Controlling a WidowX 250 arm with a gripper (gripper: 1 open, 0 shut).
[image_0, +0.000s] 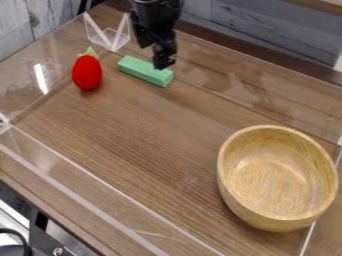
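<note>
My gripper (156, 52) is at the top centre, black and open, just above and right of a light green block (144, 70) that lies flat on the wooden table (160, 140). A red oval object (87, 73) lies to the left of the block, with a small green piece behind it. I see nothing held between the fingers, though they are small and blurred.
A large yellow bowl (274, 178) fills the lower right. A clear plastic-like item stands at the back left. The middle and lower left of the table are free.
</note>
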